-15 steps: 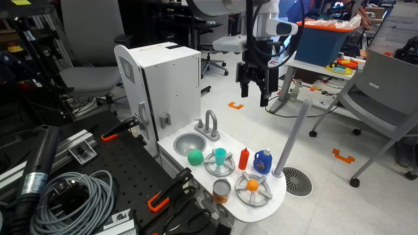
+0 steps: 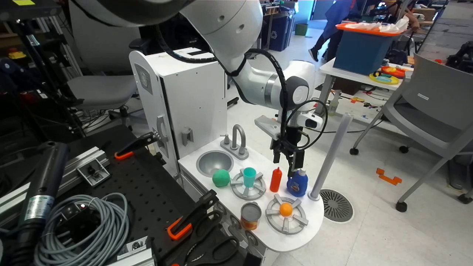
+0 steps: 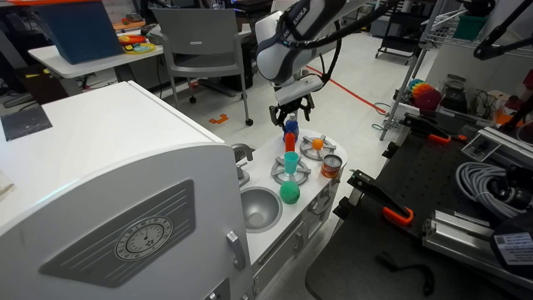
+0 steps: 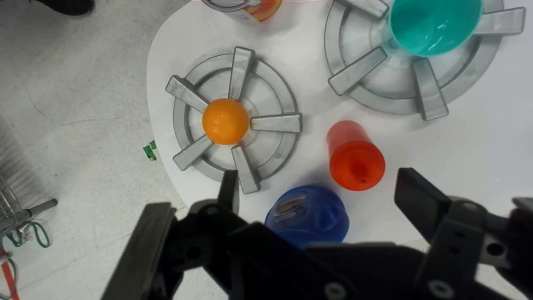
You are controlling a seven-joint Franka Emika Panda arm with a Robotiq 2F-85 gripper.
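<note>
My gripper is open above the far side of the white counter, its fingers wide apart with nothing held. Below it, a blue detergent bottle (image 4: 307, 212) stands between the fingers in the wrist view, its lower part hidden by the gripper body. Close to that bottle is a red squeeze bottle (image 2: 275, 180), upright. An orange ball (image 4: 225, 121) rests on the middle of one grey burner (image 4: 280, 165). On the other burner stands a teal cup (image 2: 249, 177). A green ball (image 3: 290, 192) lies by the sink, and an opened-looking can (image 2: 251, 215) stands near the counter's front edge.
A grey faucet (image 2: 240, 138) rises behind the sink (image 2: 204, 169). The grey post (image 2: 330, 155) stands upright at the counter's right edge, close to the blue bottle. A tall white cabinet (image 2: 195, 95) borders the left end. Some bare counter (image 4: 479, 165) lies beside the red bottle.
The gripper has come down a long way, from high above the floor behind the counter to just over the blue and red bottles. The objects on the counter have not moved.
</note>
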